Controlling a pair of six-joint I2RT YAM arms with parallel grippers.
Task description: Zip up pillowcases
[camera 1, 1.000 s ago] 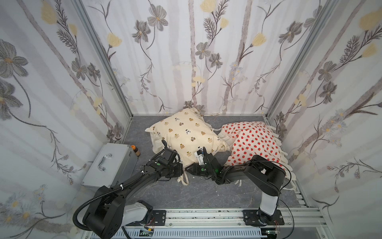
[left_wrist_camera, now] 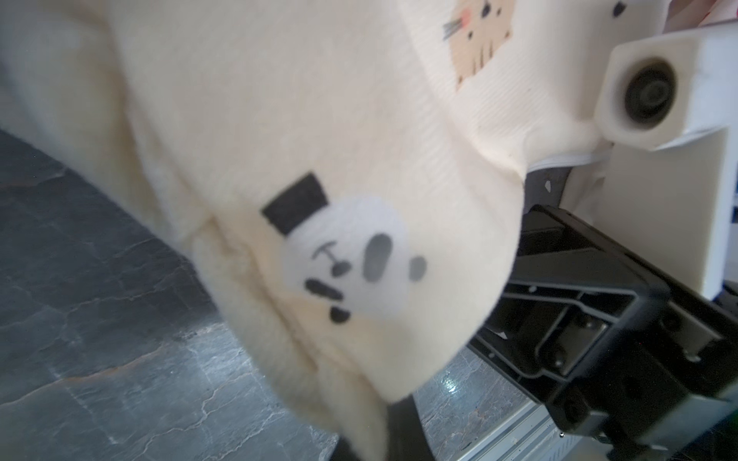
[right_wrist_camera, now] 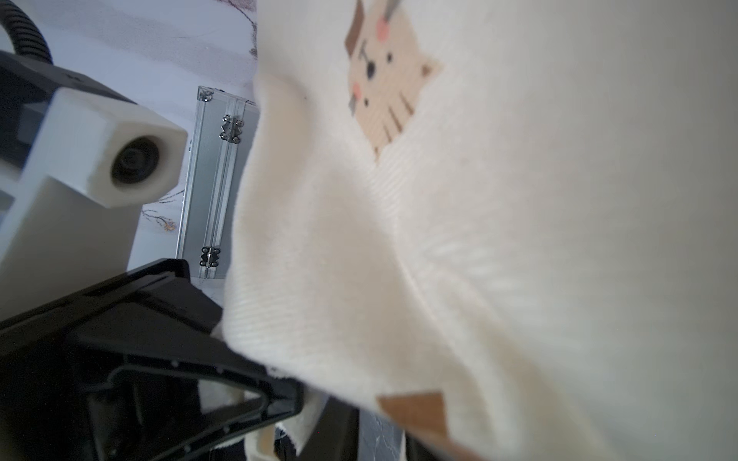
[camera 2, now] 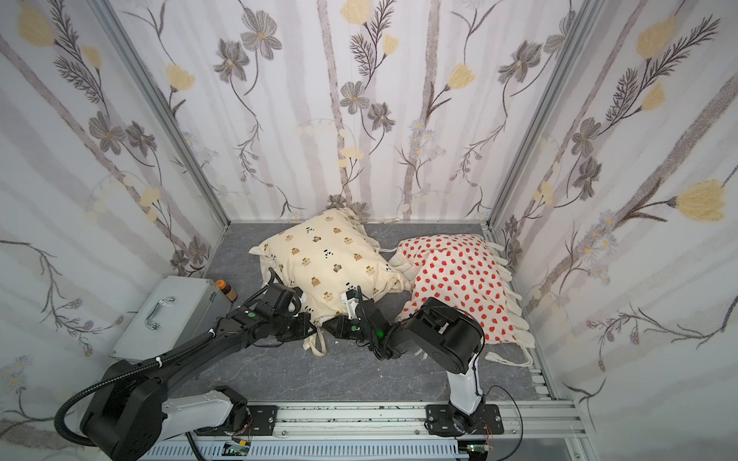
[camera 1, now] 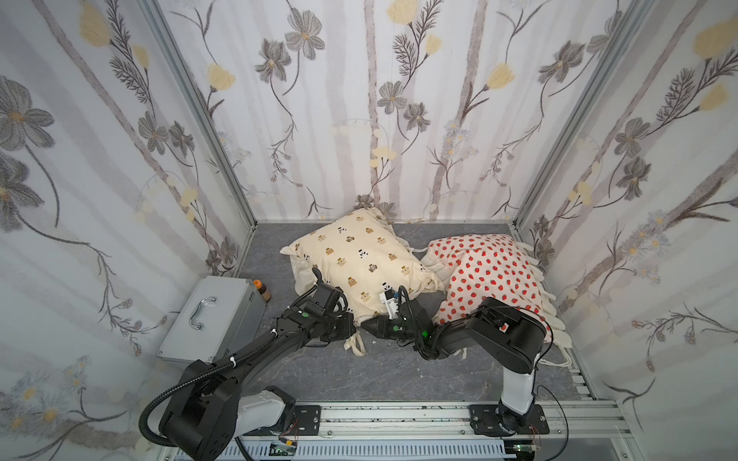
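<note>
A cream pillow with small animal prints [camera 1: 357, 257] lies on the grey table, one corner toward the front. At that corner my left gripper [camera 1: 349, 329] is shut; in the left wrist view, a fold of the cream pillowcase [left_wrist_camera: 338, 307] runs down between its dark fingers. Facing it from the right, close by, is my right gripper [camera 1: 367, 326]. The right wrist view shows its fingers [right_wrist_camera: 340, 431] apart, with a strip of floor visible between them, beneath the hanging cloth [right_wrist_camera: 499, 230]. A cream strap [camera 1: 355, 344] hangs at the corner. I cannot make out the zipper.
On the right lies a white pillow with red strawberries and a ruffled edge [camera 1: 488, 272], partly beneath my right arm. A silver case [camera 1: 192, 315] and an orange-capped bottle [camera 1: 262, 290] stand at left. The front floor [camera 1: 384, 380] is bare.
The right gripper has shifted slightly to the right beside the pillow corner. The left arm and both pillows look almost unmoved.
</note>
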